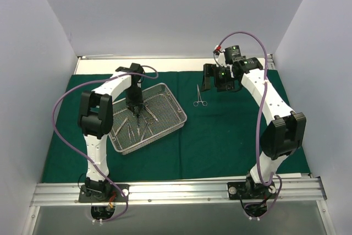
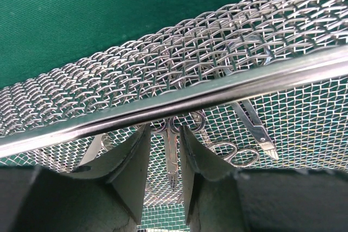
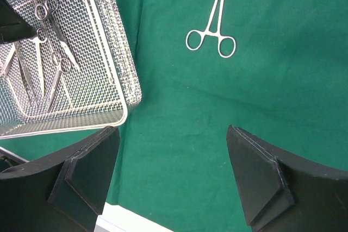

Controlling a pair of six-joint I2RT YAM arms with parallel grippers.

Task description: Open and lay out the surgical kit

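On the left of the green cloth stands a wire-mesh tray (image 1: 179, 124) with several metal instruments lying in it. My left gripper is over the tray, its fingers part open around the handle end of a pair of scissors (image 2: 171, 156); whether they touch it I cannot tell. More scissors (image 2: 239, 153) and a steel instrument (image 2: 253, 123) lie to the right in the left wrist view. One clamp (image 3: 213, 17) rests alone on the cloth, right of the tray. My right gripper hangs above the cloth, open and empty, with its fingers wide apart.
Green cloth (image 1: 242, 136) covers the table, with free room right of the tray and around the lone clamp. The tray's raised metal rim (image 2: 217, 96) crosses close by the left fingers. Grey walls (image 1: 181, 15) stand at the back and sides.
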